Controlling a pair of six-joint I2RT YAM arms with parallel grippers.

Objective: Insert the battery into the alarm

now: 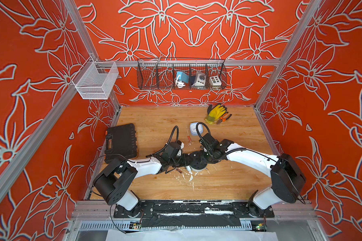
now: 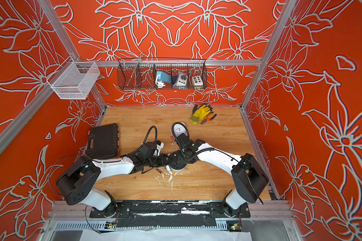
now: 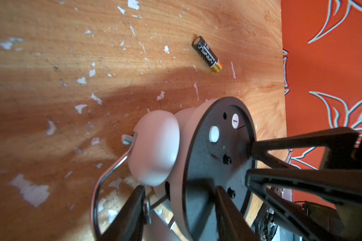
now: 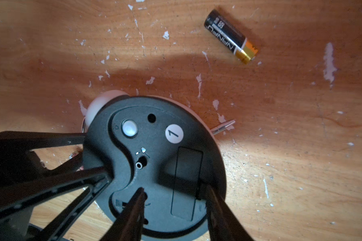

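A round alarm clock (image 4: 160, 120) lies with its black back up, a closed rectangular battery cover (image 4: 185, 180) on it. My left gripper is at the clock's rim, fingers apart around part of it; whether it grips is unclear. My right gripper hovers over the clock's back with fingers apart at the battery cover. A black-and-gold AA battery (image 4: 229, 36) lies loose on the wooden table beside the clock.
A black case (image 1: 122, 140) lies at the left, a small white clock (image 2: 179, 127) behind the arms, yellow gloves (image 1: 215, 114) at the back right. A wire basket (image 1: 181, 74) hangs on the rear wall.
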